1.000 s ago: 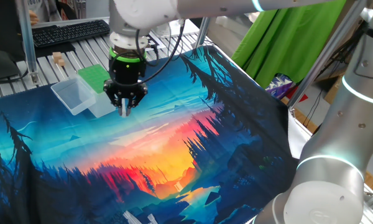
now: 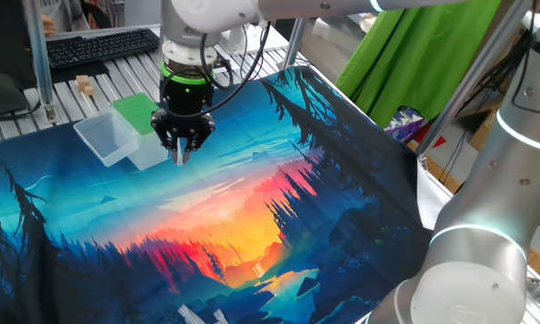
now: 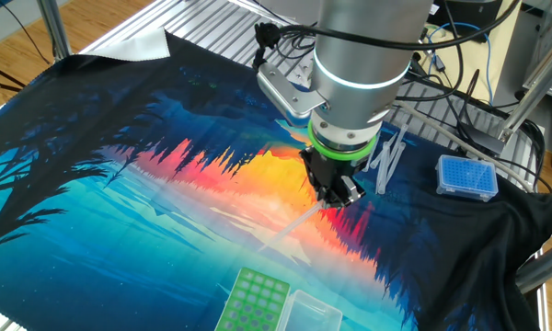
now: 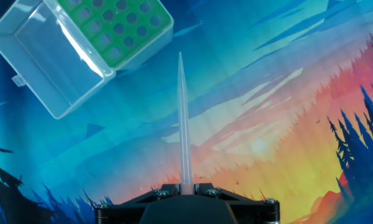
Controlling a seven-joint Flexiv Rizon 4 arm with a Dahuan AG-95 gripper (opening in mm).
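My gripper is shut on a clear, slender pipette tip, gripped at its wide end, with the point reaching away from the fingers. In exterior view 2 the pipette tip slants from the gripper toward the box side. A clear box with a green perforated rack stands at the upper left of the wrist view, its transparent lid swung open beside it. The held tip's point is to the right of this box, apart from it in the picture. How high it hangs over the cloth is hard to tell.
A printed landscape cloth covers the table. Several pale, thin pieces lie beyond the gripper in exterior view 2, near a blue-topped box. A keyboard sits behind the rack box. The middle of the cloth is largely clear.
Over the last second the gripper has shifted very slightly right and up in exterior view 1. Between about a second ago and now hardly any motion shows. The rack box has stayed put.
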